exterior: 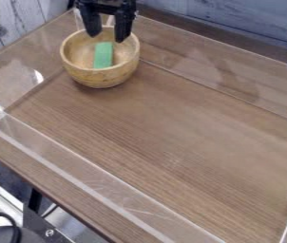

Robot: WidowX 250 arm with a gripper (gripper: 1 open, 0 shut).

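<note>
A round wooden bowl (101, 74) sits on the wooden table near the top of the camera view, slightly left of centre. Inside it a green block (103, 54) lies along the bowl's floor. My dark gripper (106, 36) hangs over the back of the bowl, above the green block's far end, its fingers open and spread to either side. The top of the gripper is cut off by the frame's edge.
The wooden table (184, 152) is bare across its middle and right. A pale panelled wall stands at the upper left and a darker edge runs along the back right. Dark cables show at the lower left, off the table.
</note>
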